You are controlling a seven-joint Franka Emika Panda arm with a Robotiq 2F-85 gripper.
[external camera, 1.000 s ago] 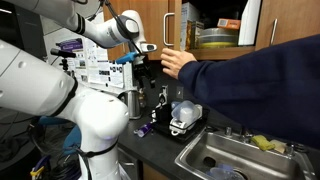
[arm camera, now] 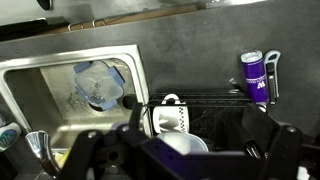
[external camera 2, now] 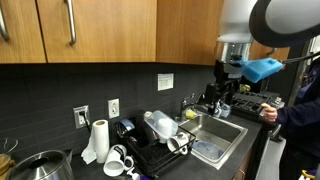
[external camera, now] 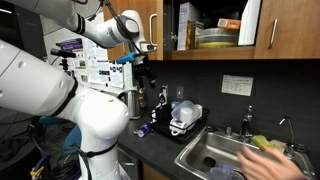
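Note:
My gripper [external camera: 140,80] hangs in the air above the counter's left part, pointing down. In the wrist view its dark fingers stand apart, with nothing seen between them close up. Below is the black dish rack [arm camera: 205,100], holding a white mug [arm camera: 171,117] and a clear container [external camera 2: 160,124]. A purple can [arm camera: 255,78] lies beside the rack, with a metal tool [arm camera: 272,72] alongside. The wall cabinet [external camera: 205,42] in exterior view 1 has an uncovered shelf with a large round pan [external camera: 218,37] on it.
The steel sink [arm camera: 137,62] adjoins the rack and holds a clear plastic item [arm camera: 98,83]. A person's blurred hand [external camera: 268,165] is at the lower right of exterior view 1. Bare counter [arm camera: 200,45] runs along the front.
The person's arm, earlier stretched across to the cabinet door, has drawn back to the lower right. The door handle has shifted left, uncovering more shelf. My arm looks unmoved.

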